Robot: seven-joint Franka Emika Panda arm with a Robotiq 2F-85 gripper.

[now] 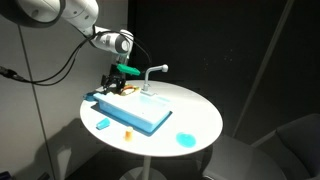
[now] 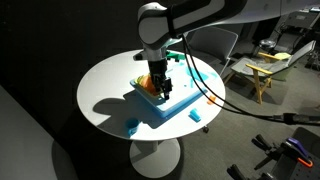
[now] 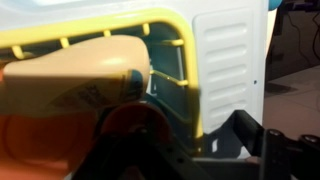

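My gripper is at the yellow rack (image 3: 187, 75) on the toy sink, its dark fingers (image 3: 246, 130) apart. The rack's rim runs through the gap between them; whether they touch it cannot be told. Inside the rack lie a cream bottle-like item (image 3: 85, 75) and orange dishes (image 3: 40, 135), partly hidden by the gripper. The blue and white toy sink (image 1: 147, 116) stands on the round white table. In the second exterior view, the gripper (image 2: 158, 82) is low at the rack's side, next to an orange item (image 2: 144, 82).
A white faucet (image 1: 153, 74) rises at the sink's back. Around the sink lie a blue piece (image 1: 103, 124), an orange piece (image 1: 128, 135) and a cyan flat piece (image 1: 186, 140). The table's right side (image 1: 205, 115) is mostly free.
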